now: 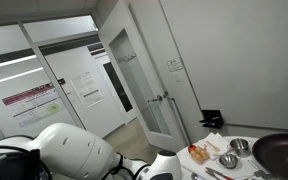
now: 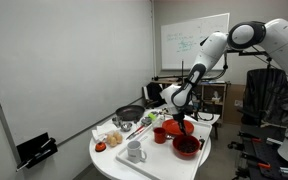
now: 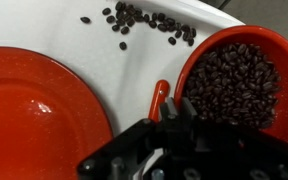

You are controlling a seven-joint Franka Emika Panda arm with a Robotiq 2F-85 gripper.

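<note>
A red bowl (image 3: 239,90) filled with dark coffee beans (image 3: 234,85) fills the right of the wrist view. My gripper is at its left rim, fingers shut with the rim seemingly between the fingers, though the black gripper body hides part of the contact. Beside it, an orange-red handle (image 3: 158,97) lies on the white tray. To the left is an empty red plate (image 3: 44,110). Several loose beans (image 3: 134,17) are scattered on the tray. In exterior view 2 the bowl (image 2: 187,146) appears near the front, below the arm.
A red mug (image 2: 159,135) and a white mug (image 2: 136,152) stand left of the bowl. Farther back on the table are a dark pan (image 2: 129,112) and small metal bowls (image 1: 240,147). The tray edge (image 3: 219,15) runs close behind the bowl.
</note>
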